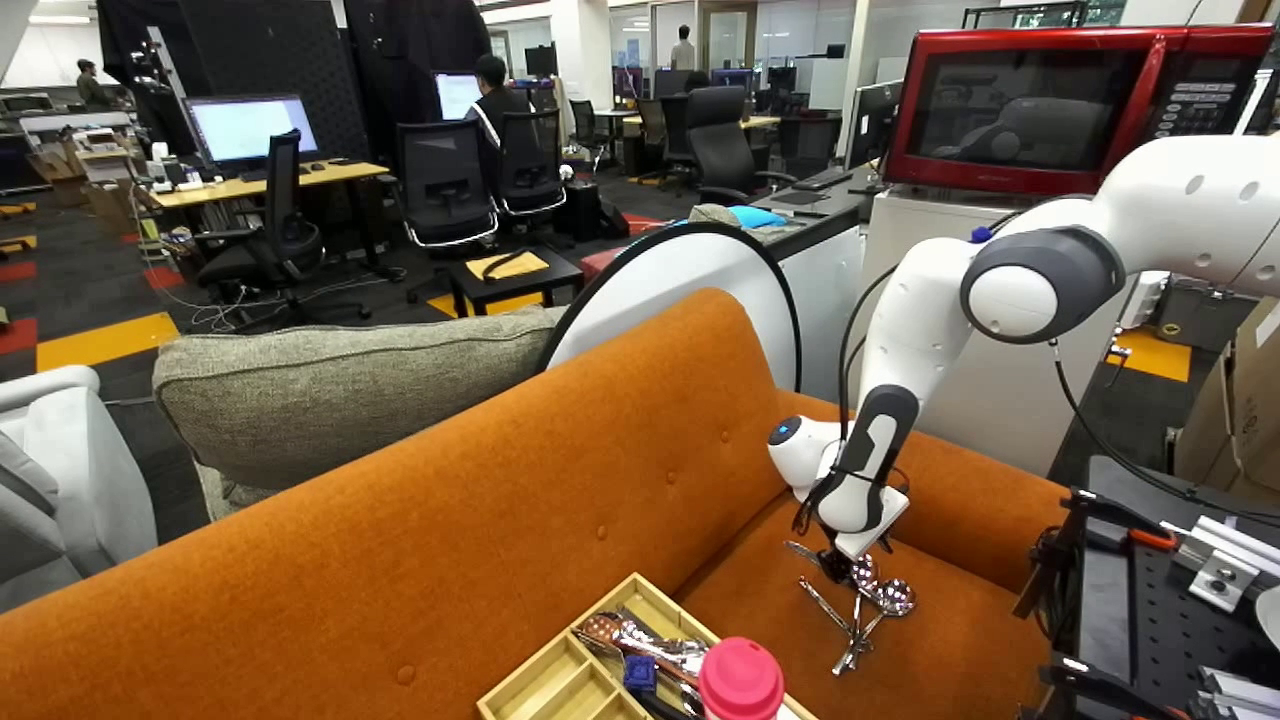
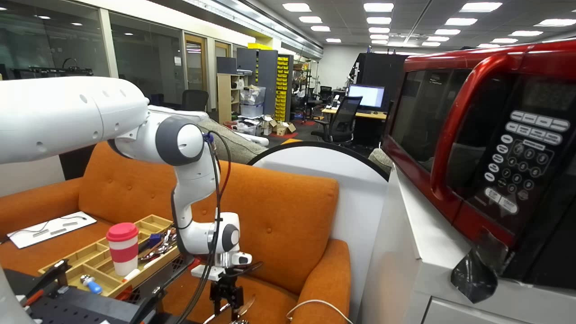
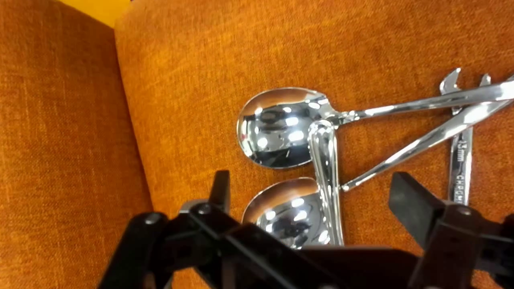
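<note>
In the wrist view my gripper is open, one black finger (image 3: 220,190) at left and the other at right. Between them lies a shiny utensil handle (image 3: 327,178), its rounded end by the bowl of one spoon (image 3: 282,127). It crosses the edge of a second spoon (image 3: 291,212), partly hidden by the gripper. Spoon handles cross a 13mm wrench (image 3: 460,168) at right. From exterior view 1, the gripper (image 1: 836,566) is low over the seat beside the spoon bowls (image 1: 895,596). The gripper (image 2: 232,308) also appears in exterior view 2.
A wooden organizer (image 1: 534,678) with utensils and a pink-lidded cup (image 1: 740,678) sits left of the pile. The orange couch's backrest (image 1: 576,480) and armrest (image 1: 972,498) border the seat. A black pegboard table (image 1: 1110,624) stands at right. Bare seat surrounds the utensils.
</note>
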